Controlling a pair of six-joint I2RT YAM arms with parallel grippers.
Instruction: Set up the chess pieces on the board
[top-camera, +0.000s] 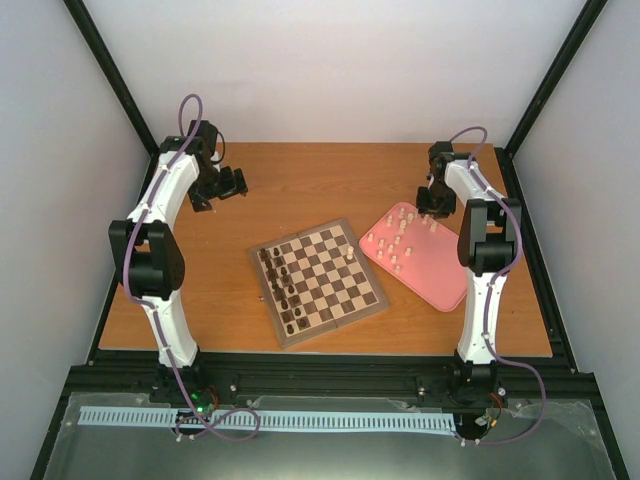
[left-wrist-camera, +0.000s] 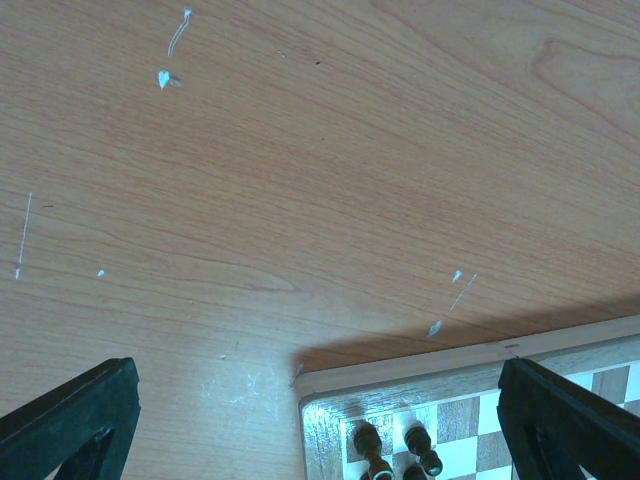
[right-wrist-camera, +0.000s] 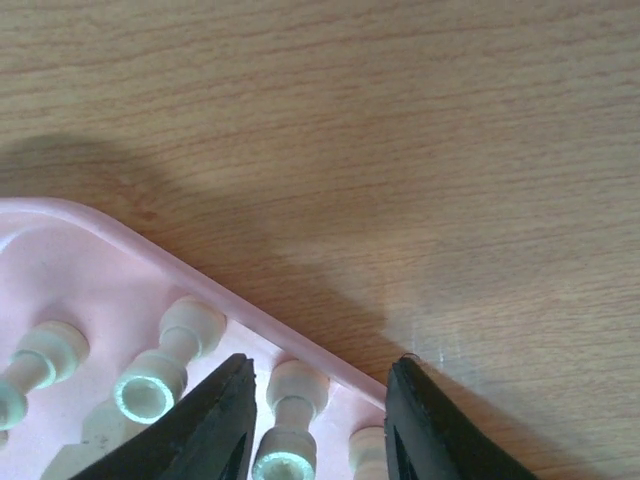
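The chessboard (top-camera: 340, 310) carries dark pieces along its left side and one white piece (top-camera: 350, 252) near the right. A pink tray (top-camera: 435, 280) holds several white pieces. My right gripper (top-camera: 435, 210) is at the tray's back edge; in the right wrist view its fingers (right-wrist-camera: 220, 420) stand apart on either side of a white piece (right-wrist-camera: 285, 455). My left gripper is open over the wooden table at the back left, with the board's corner and dark pieces below in the left wrist view.
The table (top-camera: 300, 180) is clear behind the board and left of it. Walls and a black frame bound the workspace.
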